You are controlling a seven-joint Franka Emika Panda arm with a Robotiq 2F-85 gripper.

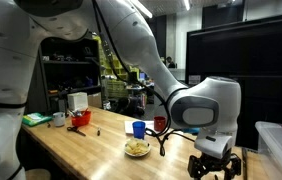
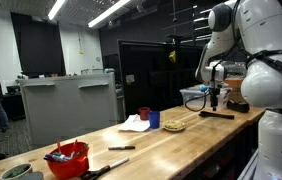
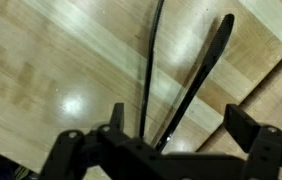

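My gripper stands open above the wooden table, its two dark fingers well apart. Below it in the wrist view lies a slim black utensil (image 3: 214,50) with a rounded end; its lower part runs in between the fingers. A thin black cable-like strand (image 3: 149,60) passes to the left of the utensil. From exterior view 2, the gripper (image 2: 214,103) hangs at the far right over a dark flat object (image 2: 217,115). In exterior view 1 the gripper (image 1: 213,165) is near the bottom edge, and its contact with anything is unclear.
A white plate of yellow food (image 2: 176,126), a blue cup (image 2: 154,119), a red cup (image 2: 144,112) and a white cloth (image 2: 133,124) stand mid-table. Farther off is a red container (image 2: 68,158). Bare tabletop (image 2: 181,148) stretches along the front.
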